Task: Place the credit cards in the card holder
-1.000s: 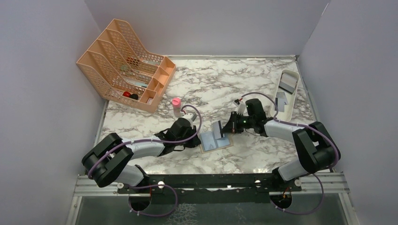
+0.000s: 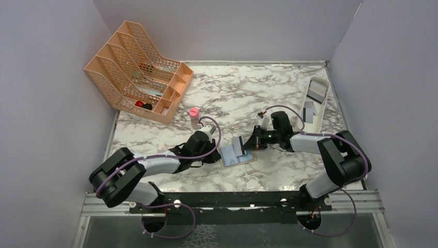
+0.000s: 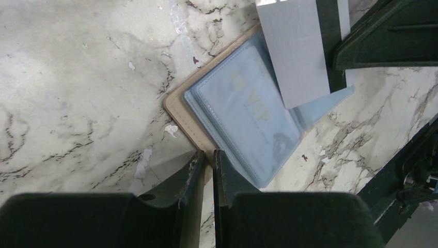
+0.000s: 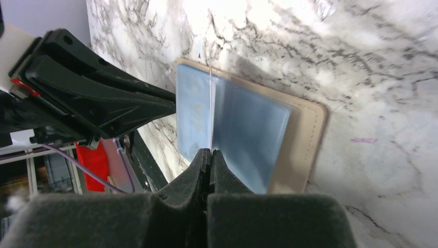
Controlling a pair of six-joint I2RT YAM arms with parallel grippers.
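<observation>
The card holder (image 2: 229, 156) lies spread on the marble table, blue pockets on a tan backing; VIP lettering shows on its blue pocket (image 3: 248, 103) in the left wrist view. A silver card (image 3: 295, 54) with a black stripe stands tilted over the fold, its lower edge at the blue pocket; how deep it sits cannot be made out. My right gripper is shut on this card, which appears edge-on in the right wrist view. At the holder's left edge is my left gripper, its fingertips close together with a narrow gap over the tan border; whether they grip it is unclear.
A white tray (image 2: 323, 106) with more cards stands at the back right. An orange organizer (image 2: 178, 98) fills the back left, with a pink-capped bottle (image 2: 194, 112) near it. Marble lies clear behind the holder.
Over the last second my right gripper has shifted slightly toward the front and down with the card, which sits a little lower against the holder. The left arm has barely moved.
</observation>
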